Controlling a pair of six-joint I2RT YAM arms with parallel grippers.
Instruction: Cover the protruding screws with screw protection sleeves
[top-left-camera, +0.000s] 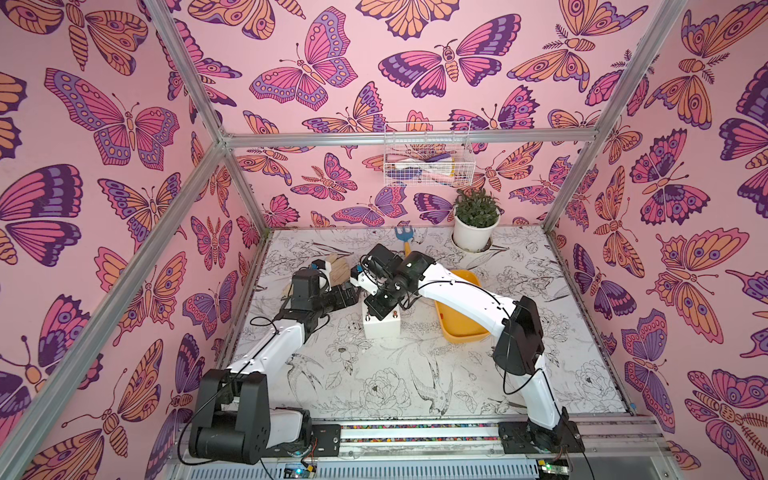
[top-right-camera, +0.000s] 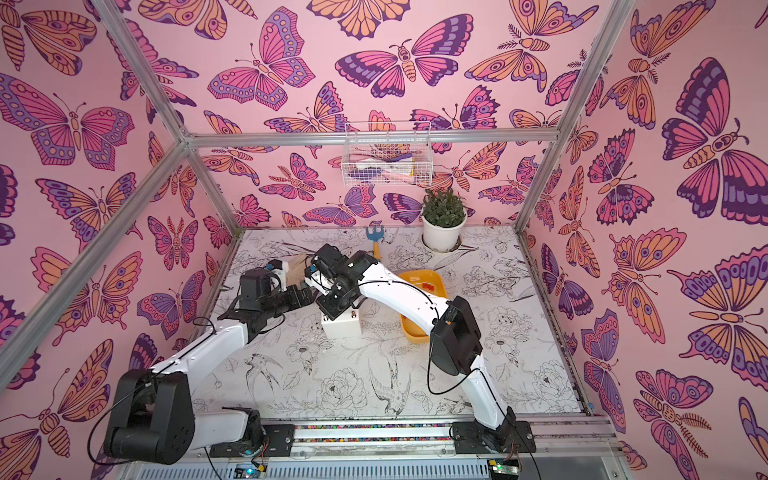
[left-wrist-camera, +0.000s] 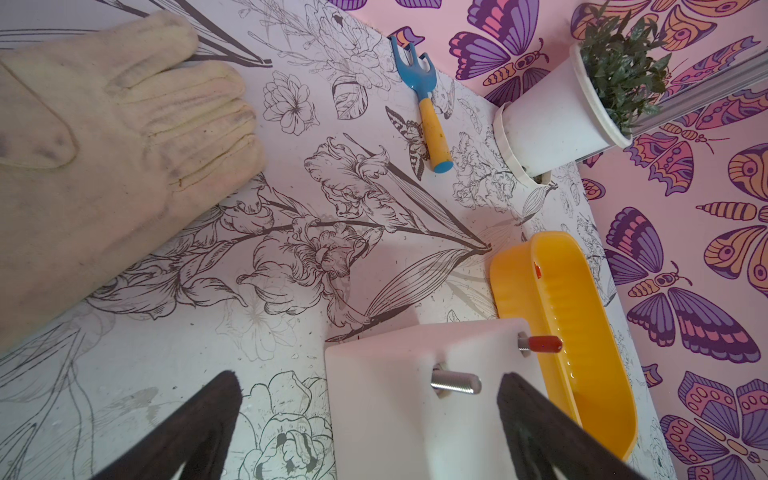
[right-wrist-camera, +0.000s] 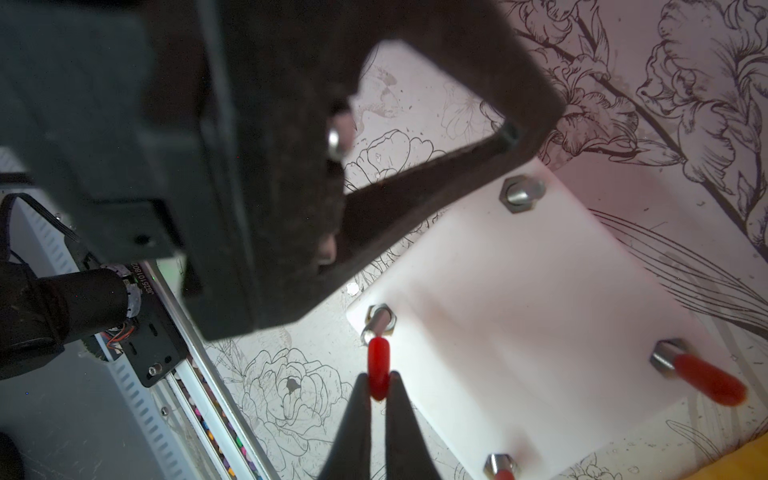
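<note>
A white block (top-left-camera: 381, 326) with protruding screws stands mid-table. In the right wrist view my right gripper is shut on a red sleeve (right-wrist-camera: 379, 356), held at the tip of a bare screw (right-wrist-camera: 377, 318); whether it is on it is unclear. Another bare screw (right-wrist-camera: 524, 192) shows; a red sleeve (right-wrist-camera: 709, 379) covers one screw, and red shows on another at the bottom edge. My left gripper stands open beside the block in the left wrist view, nothing held.
A yellow tray (top-left-camera: 461, 326) lies right of the block. A work glove (left-wrist-camera: 128, 152), toy fork (left-wrist-camera: 432, 128) and potted plant (top-left-camera: 475, 224) are behind. The front table is clear.
</note>
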